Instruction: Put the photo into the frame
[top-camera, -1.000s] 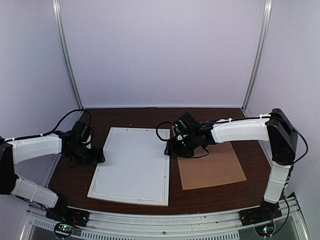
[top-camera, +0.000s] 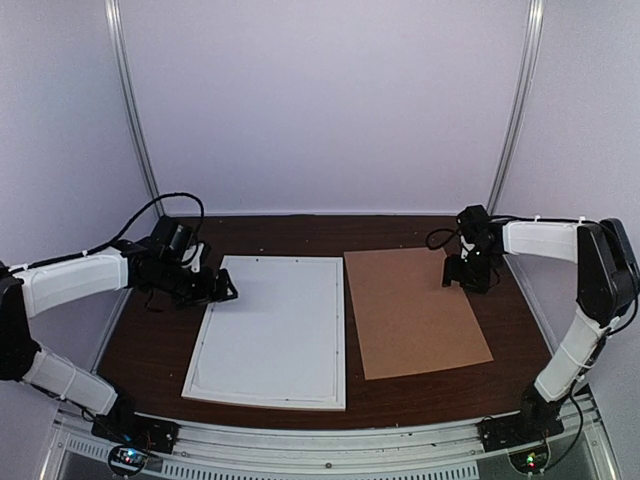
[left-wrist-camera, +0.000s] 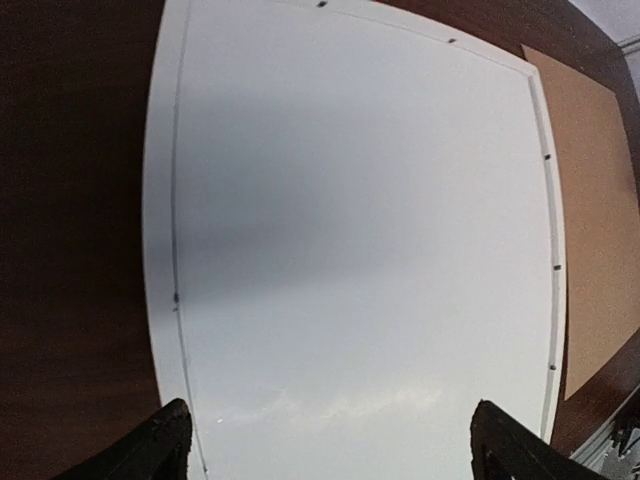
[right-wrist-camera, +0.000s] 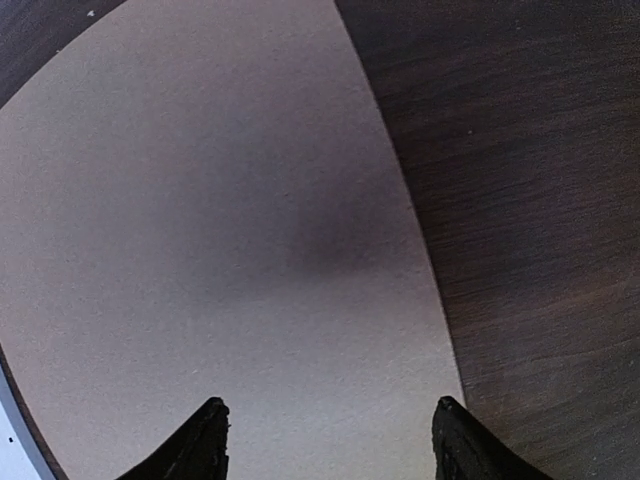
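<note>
The white frame (top-camera: 265, 330) lies on the table at left, its flat white inside (left-wrist-camera: 350, 230) filling the left wrist view; I cannot tell whether a sheet lies in it. A brown board (top-camera: 415, 320) lies to its right, also seen as the board (right-wrist-camera: 230, 200) in the right wrist view. My left gripper (top-camera: 218, 287) is open, above the frame's upper left part, nothing between its fingers. My right gripper (top-camera: 455, 275) is open over the board's upper right corner, holding nothing.
Dark wooden table (top-camera: 300, 235) shows around both pieces, with free strips at back and right. Pale walls stand behind and at both sides, and a metal rail runs along the front edge.
My right gripper has moved right and back, away from the frame. My left gripper has moved slightly right and back over the frame, which sits slightly further right.
</note>
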